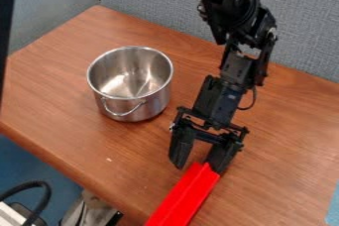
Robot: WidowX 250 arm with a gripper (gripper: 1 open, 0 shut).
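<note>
The black gripper [200, 154] reaches down from the upper right, its fingers apart above and at the upper end of a long red block [183, 197]. The block lies diagonally on the wooden table, running out of the bottom of the view. Whether the fingertips touch it is not clear.
A steel pot [130, 83] with a wire handle stands left of the gripper. The wooden table [283, 151] is bare on the right and at the back left. Grey panels [284, 27] border the back; cables hang at the lower left corner beyond the table edge.
</note>
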